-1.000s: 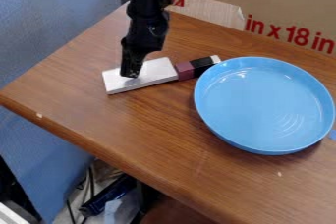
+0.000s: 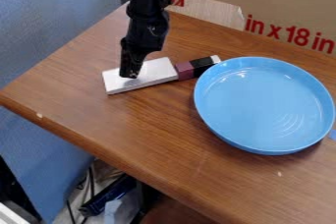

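A flat white slab (image 2: 147, 78) lies on the wooden table (image 2: 118, 130), in line with a dark block with maroon and white parts (image 2: 195, 67) to its right. The black gripper (image 2: 132, 71) is lowered from the top of the view onto the slab, its fingertips at or just above the slab's surface. Whether its fingers are open or shut cannot be made out.
A large blue plate (image 2: 262, 105) fills the table's right side, close to the dark block. A cardboard box with red print (image 2: 269, 17) stands behind. The table's front left is bare, with its edge dropping to clutter below.
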